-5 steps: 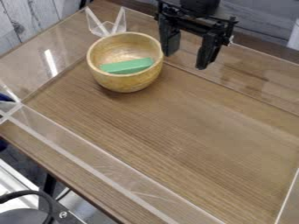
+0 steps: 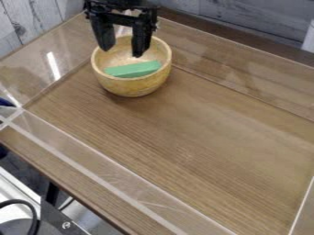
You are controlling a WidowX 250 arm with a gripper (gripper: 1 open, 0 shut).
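Observation:
A round yellow-tan bowl (image 2: 130, 86) sits on the wooden table toward the upper left, with a flat mint-green object (image 2: 132, 70) lying in it. My black gripper (image 2: 123, 39) is over the back part of the bowl, above the green object, with two dark prongs pointing down. The prongs are apart and hold nothing.
The wooden table (image 2: 196, 156) is clear across the middle and right. Clear tape strips run along its lower left and right edges. A pale marbled panel stands at the back left, and a black cable lies at the bottom left corner.
My gripper has moved left from the area right of the bowl to over the bowl. The white wire-like shape seen about a second ago at the bowl's back left now barely shows.

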